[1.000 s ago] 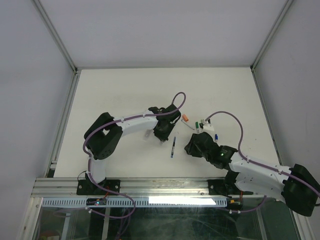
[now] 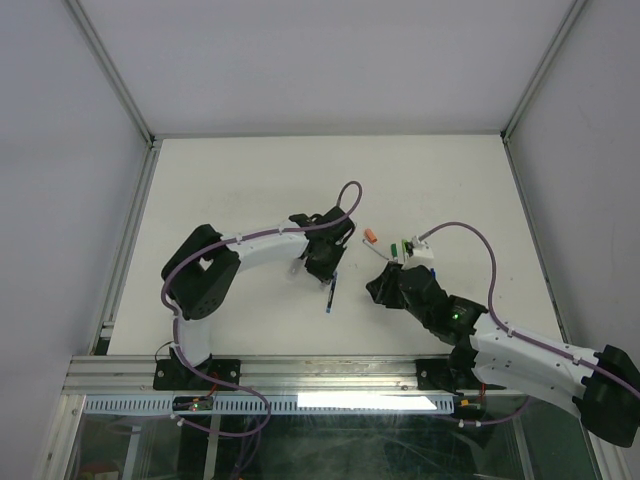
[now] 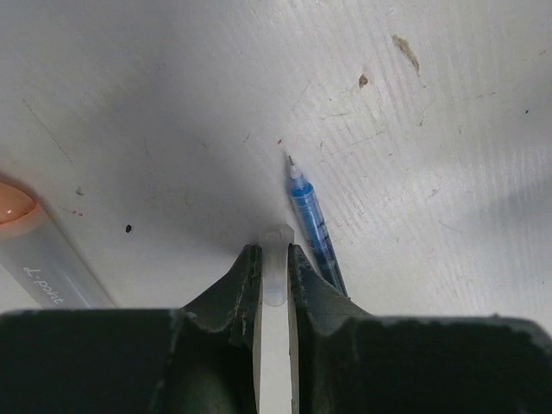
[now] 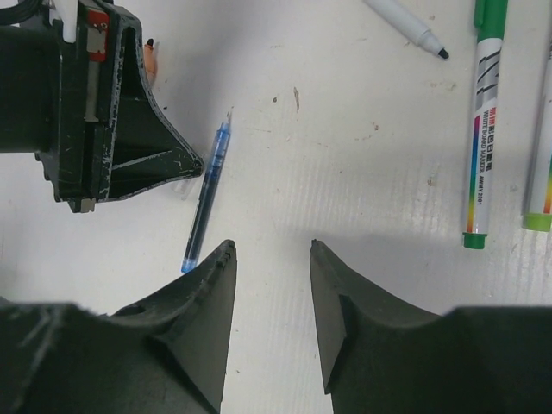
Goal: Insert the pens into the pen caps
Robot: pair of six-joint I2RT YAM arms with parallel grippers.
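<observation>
My left gripper is low over the table with its fingertips at a small translucent cap (image 3: 275, 276); whether they grip it is unclear. Just right of it lies a blue pen with bare tip, also seen in the right wrist view (image 4: 207, 190). A translucent tube with an orange end (image 3: 52, 263) lies to the left. My right gripper hangs open over bare table to the right of the blue pen, nothing between its fingers.
A white marker (image 4: 401, 21), a green-capped marker (image 4: 481, 147) and a light-green-ended marker (image 4: 541, 181) lie right of centre. An orange object (image 2: 369, 235) sits behind. The back of the table is clear.
The blue pen has shifted left toward my left gripper since a second ago. The left arm has edged slightly left; the right gripper has moved slightly up.
</observation>
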